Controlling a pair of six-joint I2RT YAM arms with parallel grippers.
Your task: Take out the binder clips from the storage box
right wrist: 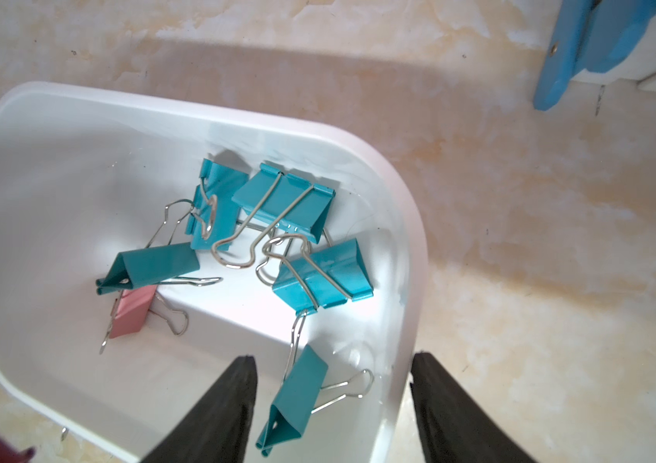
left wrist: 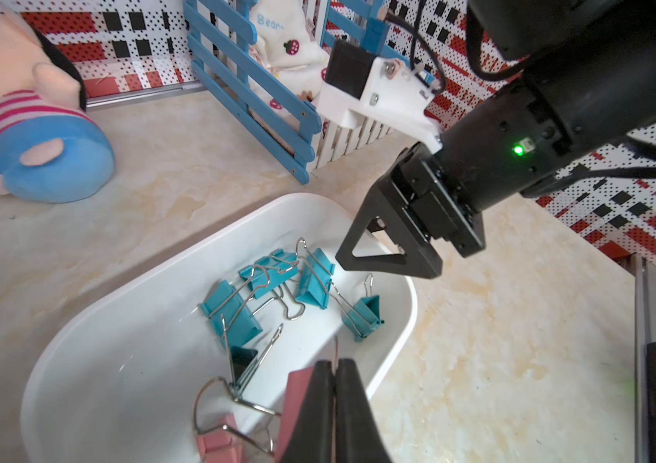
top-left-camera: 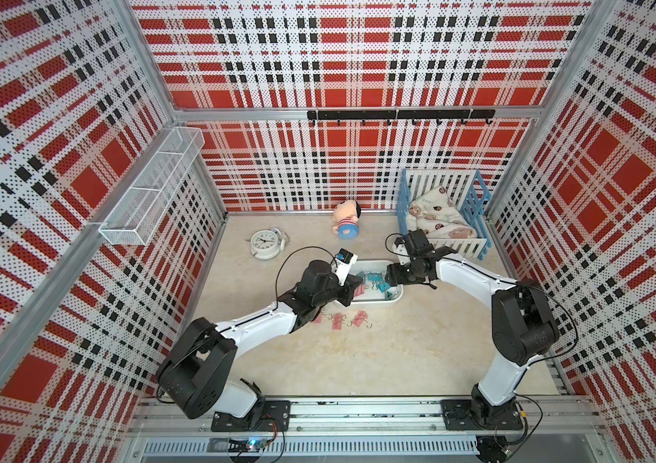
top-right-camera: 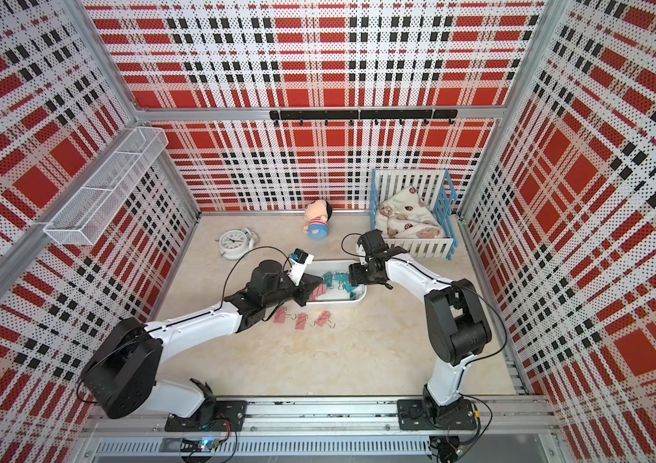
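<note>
The white storage box (right wrist: 57, 91) holds several teal binder clips (right wrist: 331, 274) and a pink clip (right wrist: 133, 310) at its left end. My left gripper is shut on another pink binder clip (left wrist: 294, 401), raised over the box in the left wrist view; one wire handle shows beyond the fingertips. My right gripper is open above the box's right end, nothing gripped. A teal clip (right wrist: 297, 397) and the box wall appear between its fingers, lower down. Pink clips (top-left-camera: 338, 320) lie on the table in front of the box.
Behind the box lies a doll (top-left-camera: 346, 220), with a white clock (top-left-camera: 266, 244) to the left. A blue and white crib (top-left-camera: 443, 208) with a blanket stands at back right. The front table (top-left-camera: 405, 355) is otherwise clear. Both arms are close together over the box.
</note>
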